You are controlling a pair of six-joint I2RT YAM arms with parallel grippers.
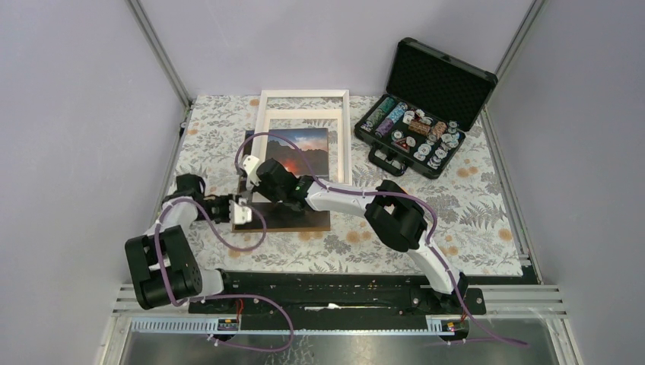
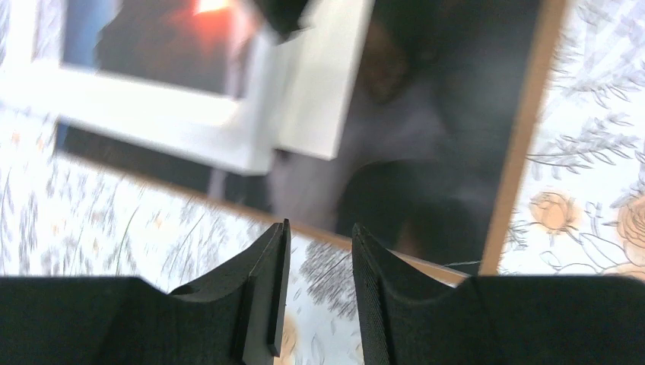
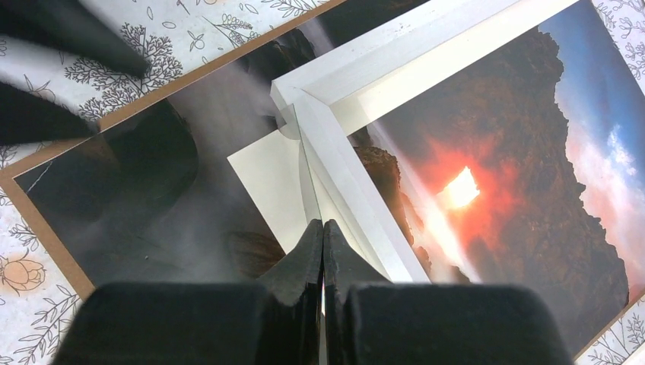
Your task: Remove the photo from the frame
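A sunset photo (image 1: 298,152) on a brown-edged board lies under the white frame (image 1: 344,148); its dark lower part (image 1: 293,219) reaches out past the frame's near bar. By that bar's left end, my right gripper is shut. A thin clear edge (image 3: 306,171) runs from the frame corner down to its fingertips, beside a cream strip (image 3: 264,179); I cannot tell if the fingers pinch it. My left gripper stands part open over the board's left edge, with nothing between its fingers. In the right wrist view, its fingers (image 3: 80,46) look blurred.
An open black case (image 1: 414,135) of poker chips stands at the back right. Purple cables (image 1: 335,188) run along both arms, one looping over the photo and frame. The patterned table (image 1: 464,220) is clear at the right and front right.
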